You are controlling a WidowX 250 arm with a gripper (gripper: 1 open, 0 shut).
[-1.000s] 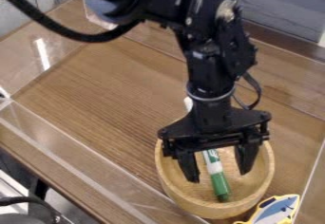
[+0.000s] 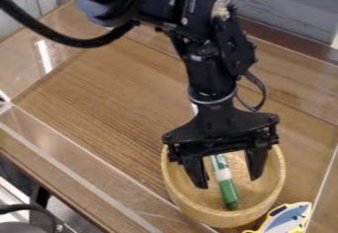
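Note:
The black gripper (image 2: 227, 170) hangs over a round wooden bowl (image 2: 193, 203) at the lower right, its fingers apart and open. Between and below them, inside the bowl, lies a green marker with a white section (image 2: 226, 188), slanting toward the front. Whether the fingertips touch anything in the bowl is hard to tell.
A yellow, white and blue object (image 2: 284, 220) lies just right of the bowl at the lower edge. Wooden table (image 2: 93, 109) is clear to the left. A wall runs along the back, and dark cables and white items sit beyond the left edge.
The arm and gripper have shifted very slightly; the bowl and marker look unchanged.

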